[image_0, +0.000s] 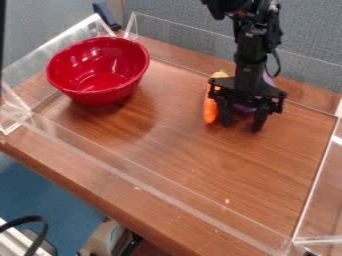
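The black gripper (245, 103) reaches down from the top over a purple object (271, 79), which is mostly hidden behind it. Its fingers are low, close to the wooden surface; whether they are open or shut on the object is unclear. An orange carrot-like object (210, 108) lies just left of the gripper, partly covered by it.
A red bowl (96, 67) sits at the upper left of the wooden table (160, 170). Clear low walls edge the workspace, with a grey wall behind. The middle and front of the table are clear. A cable and some items lie off the table at lower left.
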